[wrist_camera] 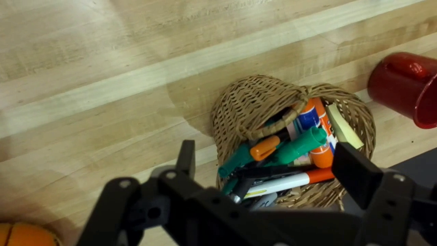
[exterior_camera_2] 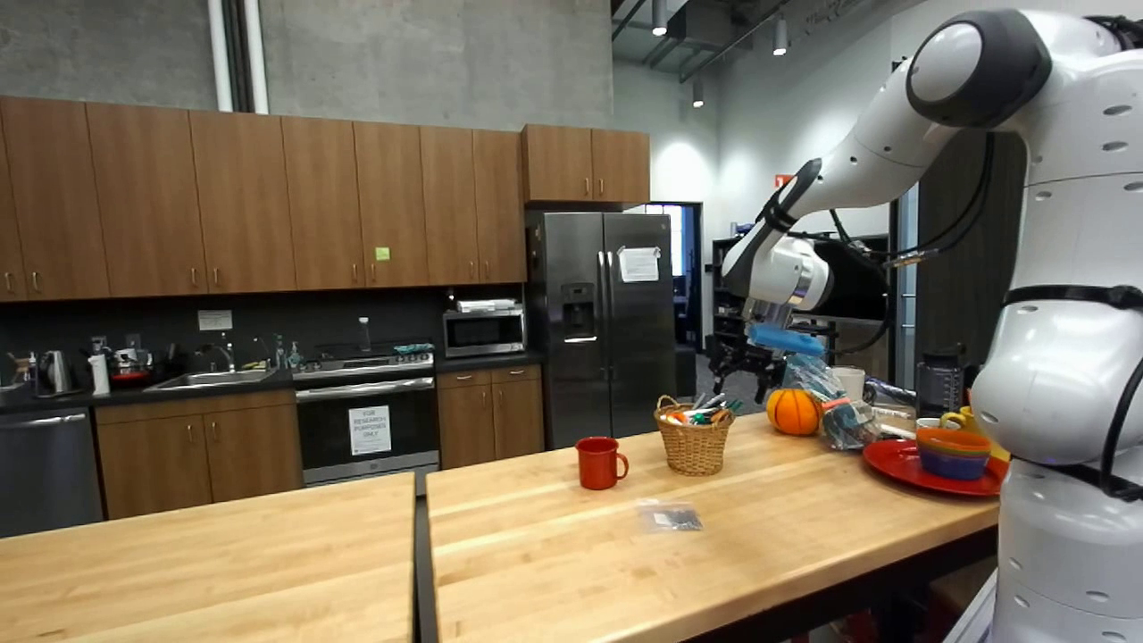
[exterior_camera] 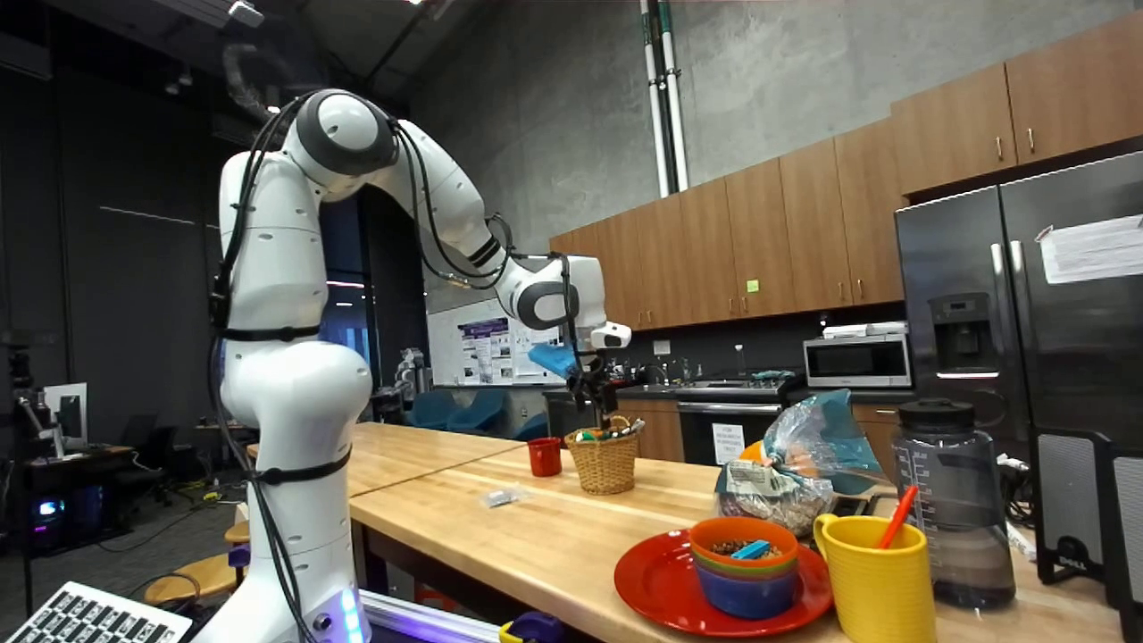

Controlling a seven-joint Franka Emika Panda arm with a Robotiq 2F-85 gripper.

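A wicker basket (wrist_camera: 241, 106) full of markers, pens and glue sticks stands on the wooden table. Over it in the wrist view is my gripper, its two black fingers spread wide with nothing held between them. Inside the basket show a green marker (wrist_camera: 301, 145), a white and red marker (wrist_camera: 282, 184), an orange glue stick (wrist_camera: 321, 153) and a yellowish pad (wrist_camera: 344, 127). My hand and fingers hide the basket's lower edge. In exterior view 1 the gripper (exterior_camera: 595, 405) hangs close above the basket (exterior_camera: 605, 463).
A red mug (exterior_camera_2: 597, 463) stands beside the basket. In front lies a small plastic packet (exterior_camera_2: 672, 519). An orange pumpkin (exterior_camera_2: 794, 412), a bag (exterior_camera: 798, 482), a red plate (exterior_camera: 654, 589) with stacked bowls and a yellow mug (exterior_camera: 884, 589) occupy the other end. Bare table lies around the packet.
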